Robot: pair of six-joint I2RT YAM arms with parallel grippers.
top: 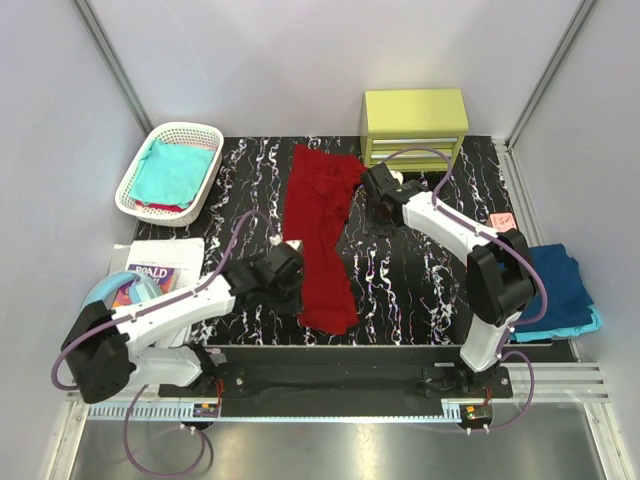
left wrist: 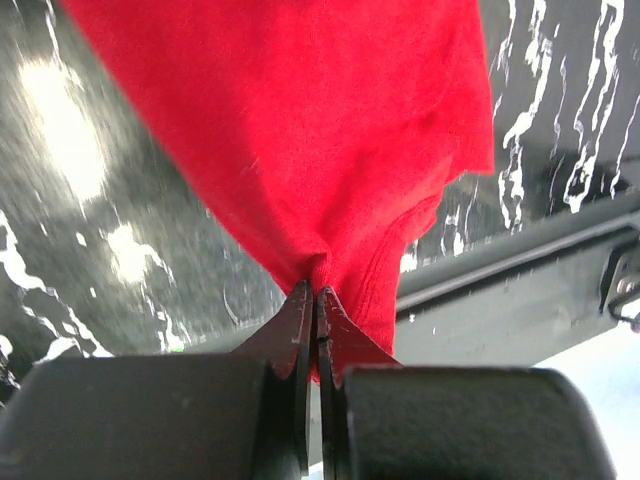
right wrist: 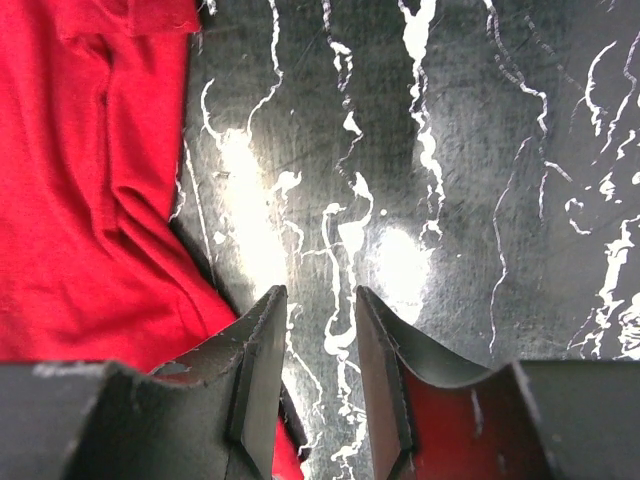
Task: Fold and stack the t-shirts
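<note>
The red T-shirt (top: 322,225) lies stretched lengthwise down the middle of the table, from the back toward the front edge. At its front end my left gripper is shut on the shirt's gathered cloth, which passes between the fingertips. The rest of the red cloth (left wrist: 330,110) fans out beyond it in the left wrist view. My right gripper is partly open over bare table just right of the shirt (right wrist: 90,220), with nothing between its fingers. On the right, a dark blue folded shirt (top: 545,285) lies over a light blue one (top: 575,328).
A white basket (top: 125,190) with teal and red cloth stands at back left. Headphones (top: 105,290) and books (top: 185,255) lie front left. A yellow-green drawer box (top: 415,115) is behind the right arm; a pink block (top: 503,220) sits at right. Table right of the shirt is otherwise clear.
</note>
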